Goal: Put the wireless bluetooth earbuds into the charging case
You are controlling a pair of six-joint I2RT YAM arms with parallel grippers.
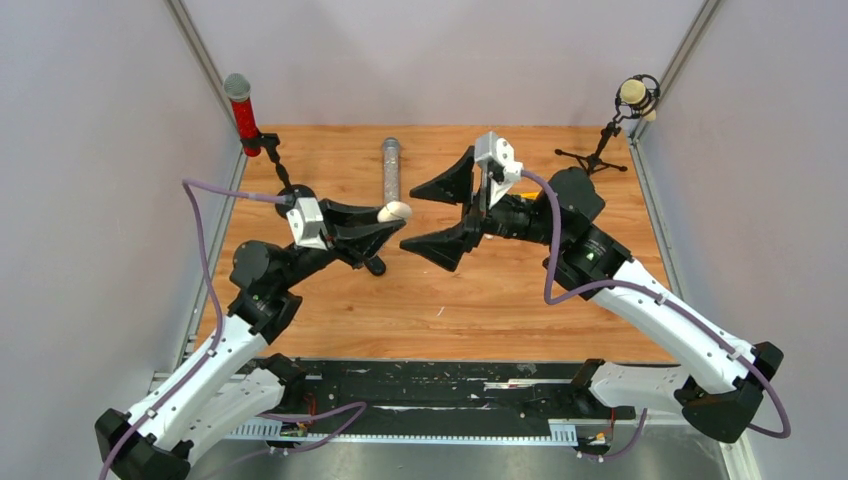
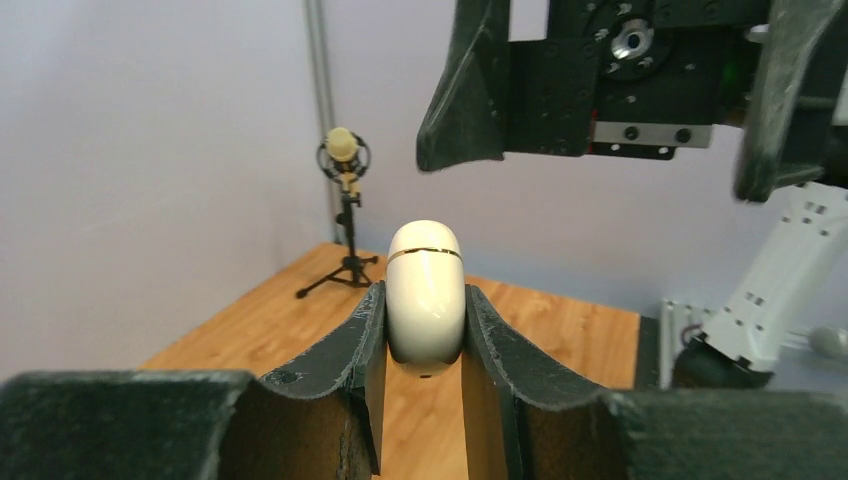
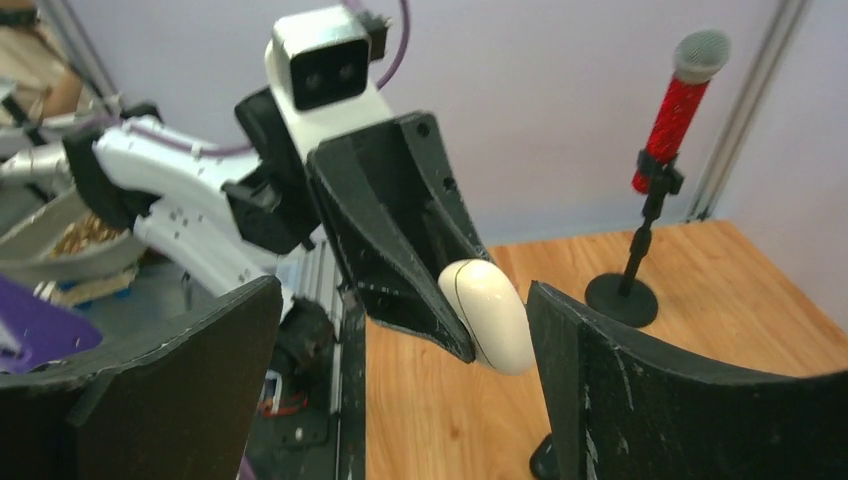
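The white earbud case (image 2: pixel 425 300) is held upright at the fingertips of my left gripper (image 1: pixel 392 222), clasped between both fingers in the left wrist view. It appears closed, with a thin seam near its top; whether earbuds are inside cannot be seen. In the right wrist view the case (image 3: pixel 490 310) sits at the tip of the left gripper's black fingers. My right gripper (image 1: pixel 428 218) is open just to the right of the case in the top view, its fingers apart and empty. A small dark object (image 1: pixel 376 265) lies on the table below the left gripper.
A red microphone on a stand (image 1: pixel 243 120) is at the back left, a cream microphone on a tripod (image 1: pixel 632 93) at the back right. A grey cylinder (image 1: pixel 391 165) lies at the back centre. The front of the wooden table (image 1: pixel 450 330) is clear.
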